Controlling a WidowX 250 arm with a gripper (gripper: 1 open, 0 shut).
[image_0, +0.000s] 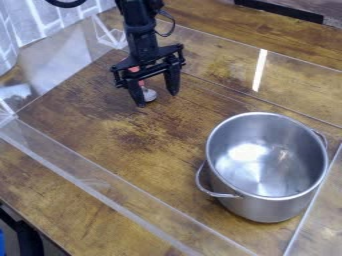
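Observation:
My gripper (152, 88) is at the upper middle, low over the wooden table (107, 150), pointing down. Just under and behind it lies a small object with red and silver-white parts (147, 94), largely hidden by the gripper. Whether the fingers hold it, I cannot tell. A steel pot (265, 155) with side handles stands at the lower right, well apart from the gripper.
Clear plastic walls edge the work area on the left and right. The middle and lower left of the wood are bare. A dark edge runs along the top right.

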